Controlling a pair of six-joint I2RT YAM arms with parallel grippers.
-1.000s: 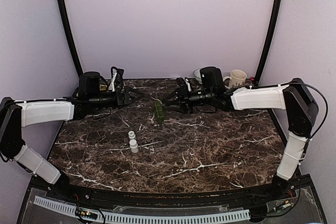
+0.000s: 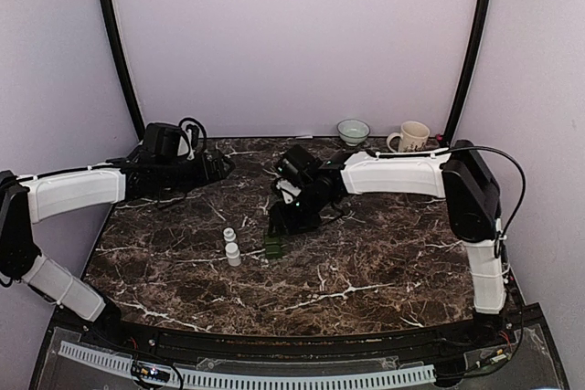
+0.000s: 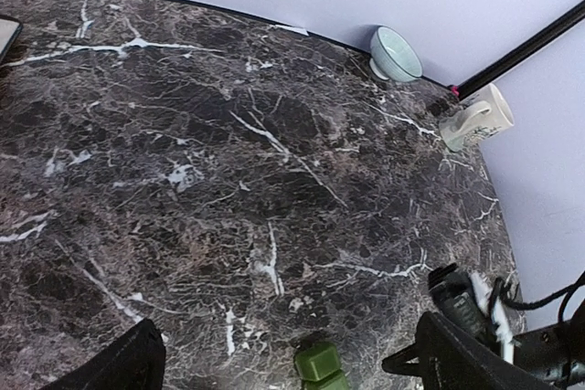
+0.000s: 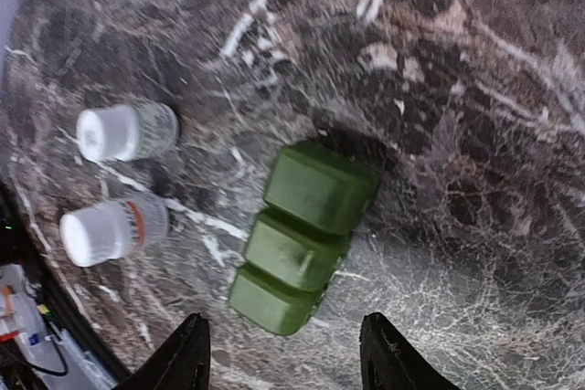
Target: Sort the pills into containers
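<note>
A small dark-green pill box lies on the marble-patterned table; its three joined compartments show from above in the right wrist view. Over its far end hovers my right gripper, open, its two fingers apart with nothing held. Left of the box are two white-capped bottles, one farther back and one nearer. My left gripper is open and empty above the back left of the table. No loose pills show.
A pale green bowl and a white mug stand along the back right edge. Bare table lies to the right and in front of the box. The right forearm crosses above the right half.
The green box was farther back near my right gripper, and now lies closer to the front. My right gripper has since moved left and forward over it. The bottles stayed put.
</note>
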